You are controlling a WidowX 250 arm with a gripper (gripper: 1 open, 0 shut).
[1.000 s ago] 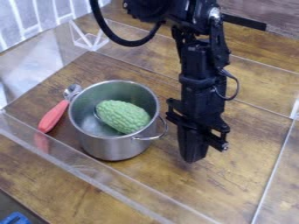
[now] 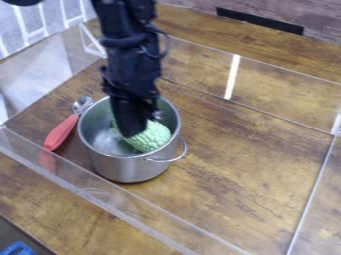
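Observation:
The black gripper [image 2: 131, 112] reaches down into the steel pot [image 2: 127, 159] from above, over the left part of its interior. A green bumpy object [image 2: 152, 137] lies inside the pot, partly covered by the gripper. Whether the fingers touch it or hold anything is hard to tell, as they are dark and blurred. A red-handled utensil [image 2: 62, 130] lies just left of the pot.
The wooden table [image 2: 246, 174] is clear to the right of the pot and in front. Clear panel edges run along the left and right. A blue object [image 2: 14, 249] shows at the bottom-left corner.
The gripper has moved left from the open table on the right to inside the pot, now covering part of the green object. The pot and utensil look unmoved.

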